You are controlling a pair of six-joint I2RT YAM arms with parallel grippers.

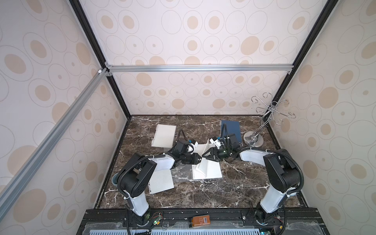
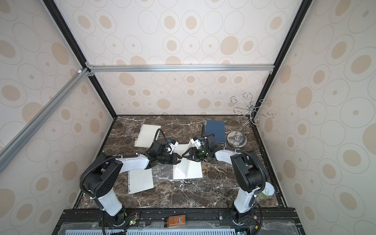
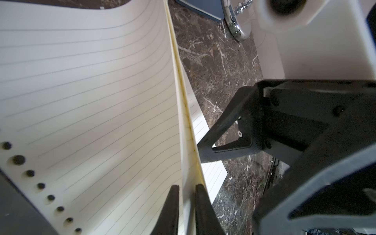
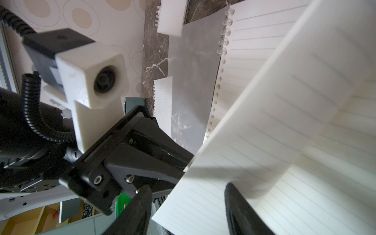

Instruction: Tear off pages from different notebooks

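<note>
An open spiral notebook [image 1: 213,170] lies at the middle of the table, one ruled page [image 4: 274,121] bent up between my two grippers. My left gripper has its fingertips at the page's upright edge in the left wrist view; whether they close on it is unclear. My right gripper has its fingers apart, with the bent page between or just behind them. A loose torn sheet [image 1: 160,184] lies at the front left.
A cream notebook [image 1: 163,135] lies at the back left, a blue notebook [image 1: 231,129] at the back right. A metal stand [image 1: 254,139] rises at the right rear. The front middle of the table is mostly clear.
</note>
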